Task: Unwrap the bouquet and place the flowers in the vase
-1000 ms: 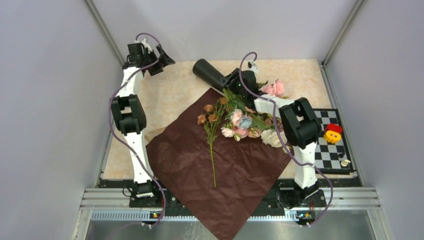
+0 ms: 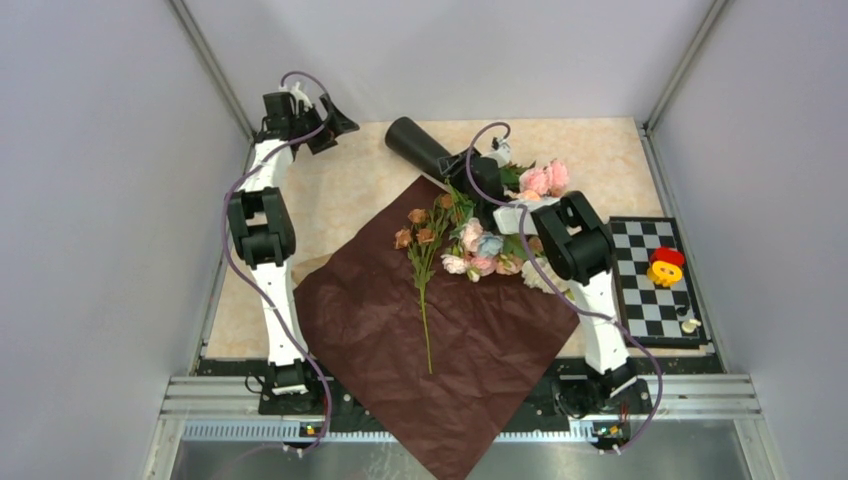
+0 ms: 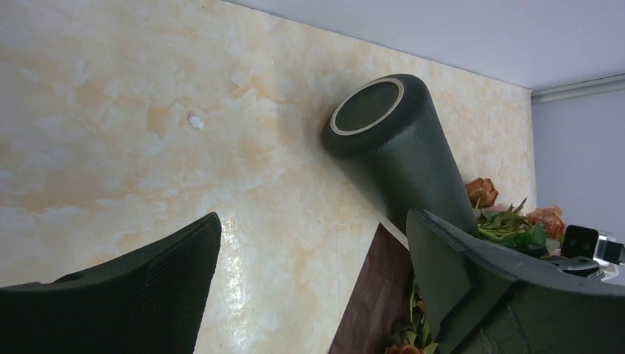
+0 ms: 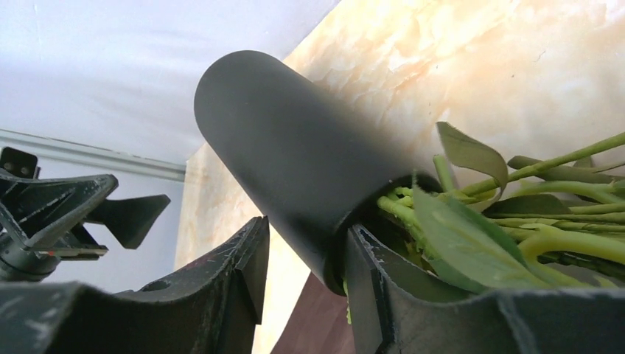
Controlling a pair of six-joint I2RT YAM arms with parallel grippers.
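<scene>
A black cylindrical vase (image 2: pixel 415 143) lies on its side at the back of the table, its mouth toward the flowers. Green stems (image 4: pixel 413 214) run into that mouth. My right gripper straddles the rim, fingers part open: one finger (image 4: pixel 250 265) is outside the wall, apart from it, while the other finger (image 4: pixel 368 273) overlaps the opening. Pink, white and blue flowers (image 2: pixel 482 250) spread beneath the right arm, and orange-brown flowers (image 2: pixel 425 237) with one long stem lie beside them. At the back left, well away from the vase, my left gripper hangs open and empty.
A dark brown cloth (image 2: pixel 370 300) covers the table's middle and front. A checkered board (image 2: pixel 640 325) with red and yellow pieces sits at the right. Bare tabletop (image 2: pixel 325 195) shows at the left, and a wall stands close behind the vase.
My right gripper has moved a little left and toward the front, closer to the vase mouth. The left arm has shifted slightly right. The vase appears unmoved.
</scene>
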